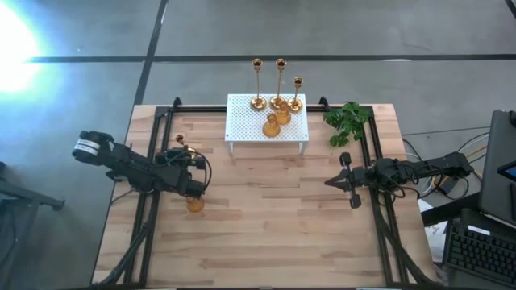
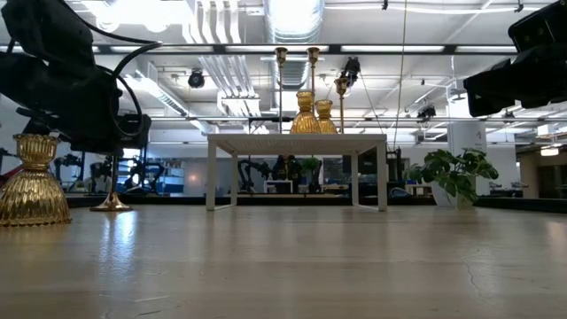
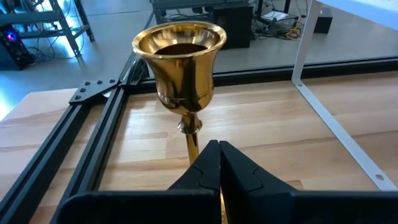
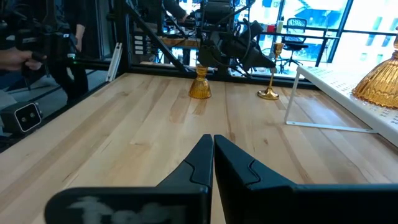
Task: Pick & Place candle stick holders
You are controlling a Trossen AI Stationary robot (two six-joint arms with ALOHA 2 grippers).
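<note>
A slim gold candlestick [image 3: 183,81] stands upright on the table at the left, its cup large in the left wrist view and its stem partly hidden behind the fingers. My left gripper is shut with nothing between its fingertips, in front of that stem. Near the left arm sits a ribbed amber-gold holder [image 4: 200,84], also upright on the table. On the white stand [image 1: 242,129] are three slim candlesticks [image 1: 257,84] and two ribbed holders. My right gripper is shut and empty over the table's right side.
A green plant [image 1: 347,122] stands to the right of the white stand. Black rails [image 1: 158,153] run along both sides of the table. The middle and front of the wooden table [image 1: 266,217] are bare.
</note>
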